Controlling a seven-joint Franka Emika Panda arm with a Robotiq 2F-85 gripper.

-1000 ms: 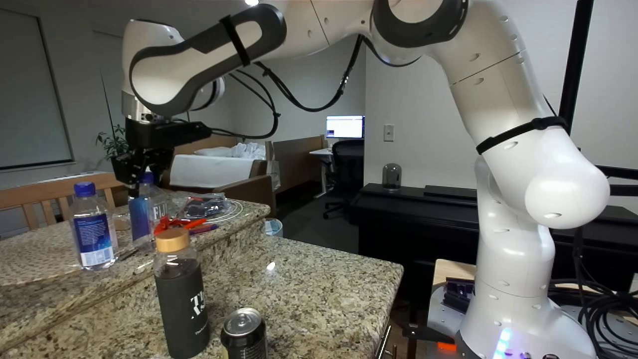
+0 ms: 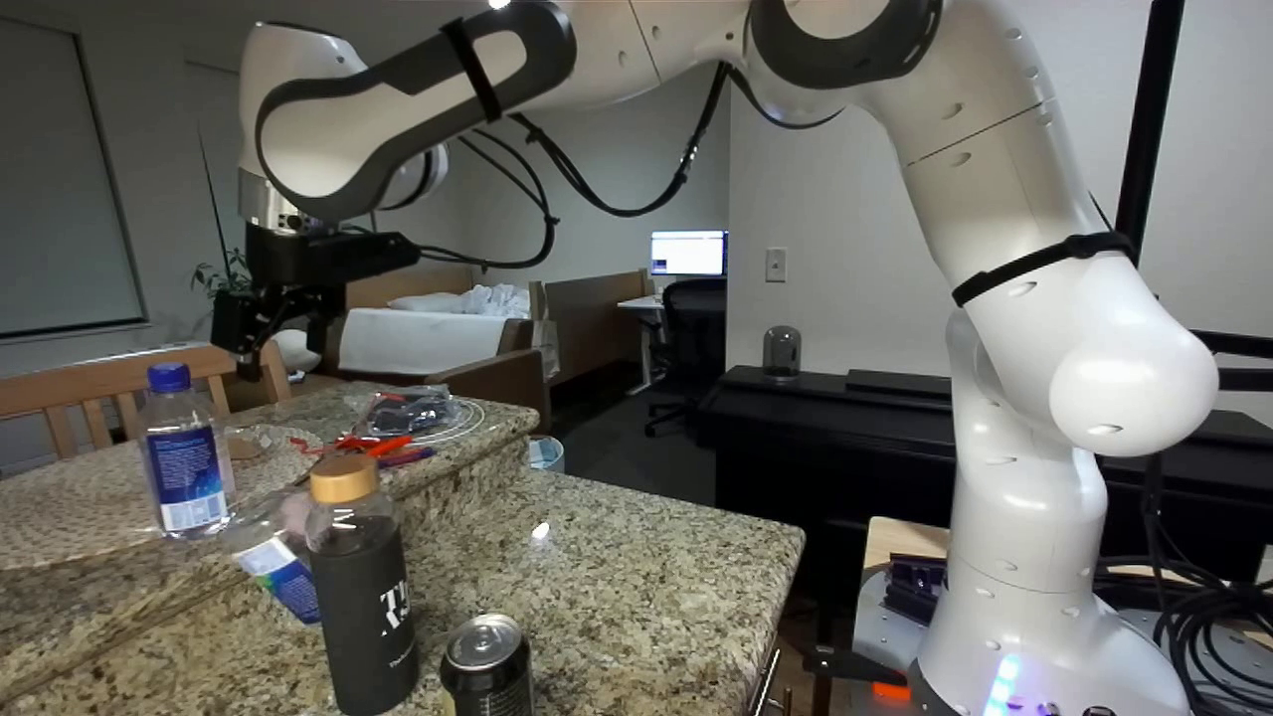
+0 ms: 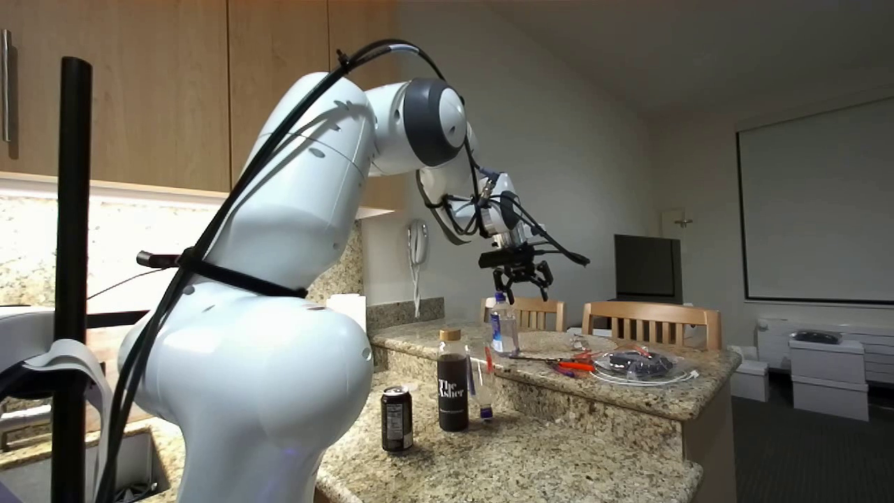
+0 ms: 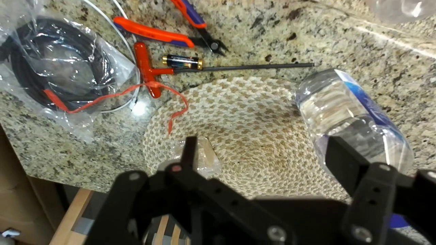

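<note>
My gripper [image 2: 284, 352] hangs above the raised stone ledge [image 3: 704, 369], open with nothing between its fingers. A clear water bottle with a blue cap and label [image 2: 187, 459] stands upright on the ledge, close by the gripper in exterior view 2. In the wrist view this standing bottle [image 4: 351, 118] is beside the right finger, partly hidden by it. A second clear bottle [image 3: 479, 381] is tipped cap-down at the ledge's lower side, behind the dark tumbler [image 2: 364, 609]. Whether it rests against anything cannot be told.
A woven mat [image 4: 253, 122] lies beneath the gripper. Around it are orange-handled cutters [image 4: 155, 32], a red T-handle tool [image 4: 145, 65], a battery [image 4: 182, 61] and a bagged cable [image 4: 57, 65]. A black can [image 3: 396, 419] stands on the lower counter, whose right side is clear.
The second bottle stood upright on the ledge under the gripper; now it is tipped cap-down, lower, behind the tumbler. My gripper has moved slightly and its fingers are spread wider.
</note>
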